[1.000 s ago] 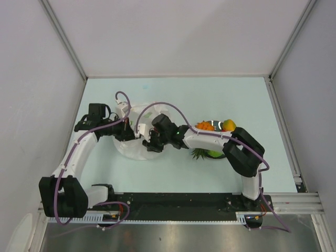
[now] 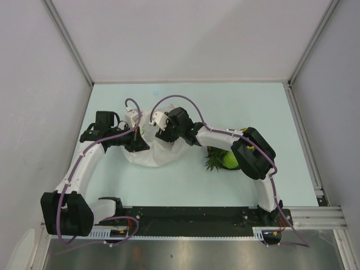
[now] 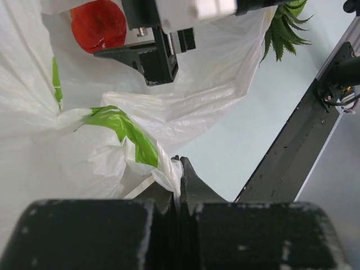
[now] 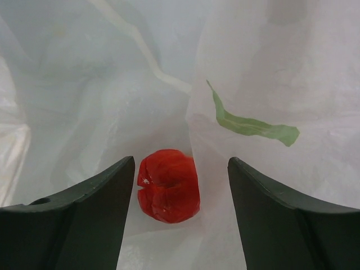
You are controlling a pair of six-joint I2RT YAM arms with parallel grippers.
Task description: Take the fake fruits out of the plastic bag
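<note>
The white plastic bag (image 2: 147, 156) lies with its mouth spread toward the table's middle. My left gripper is shut on the bag's edge, a fold of film pinched between its fingertips. Inside the bag rests a red fruit, seen also in the left wrist view as a red fruit (image 3: 100, 26). Over it, my right gripper stands part open, the fruit showing between the fingers and nearer the left one; whether they touch it I cannot tell. From above, the right gripper (image 2: 161, 135) covers the fruit.
Right of the bag, under my right arm, a dark bowl (image 2: 239, 167) holds several fruits, including a green fruit (image 2: 229, 160) and a spiky-leaved pineapple (image 2: 214, 159). The arm hides part of it. Bare table (image 2: 174, 188) lies in front of the bag.
My right gripper moved up the picture from the bag's near edge. The left gripper has stayed at the bag's edge.
</note>
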